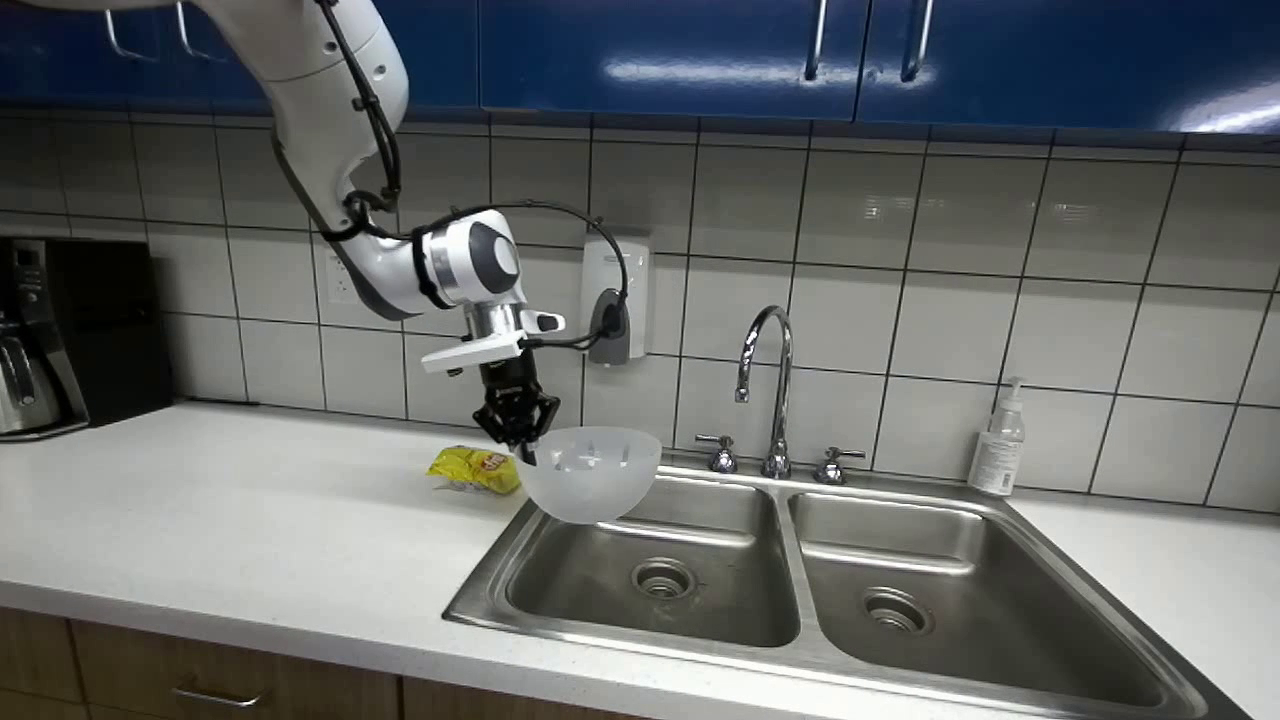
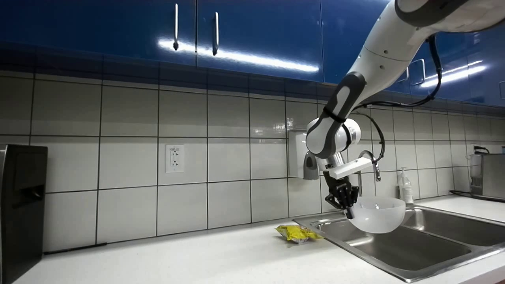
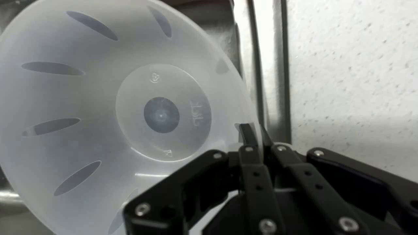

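Note:
A translucent white bowl (image 1: 593,478) hangs tilted slightly over the left edge of the sink's left basin. My gripper (image 1: 525,451) is shut on its left rim. In the wrist view the bowl (image 3: 164,113) looks empty, and the gripper has one finger inside the wall and one outside. Exterior view 2 shows the bowl (image 2: 377,215) clear of the basin below it, with the gripper (image 2: 350,213) at its near-left side. The yellow snack bag (image 2: 298,232) lies on the counter left of the sink.
The double steel sink (image 1: 788,564) has a curved faucet (image 1: 782,396) and handles behind it. A soap bottle (image 1: 998,444) stands at the back right, and a wall dispenser (image 1: 617,300) is behind the arm. The counter (image 1: 240,504) to the left is largely clear.

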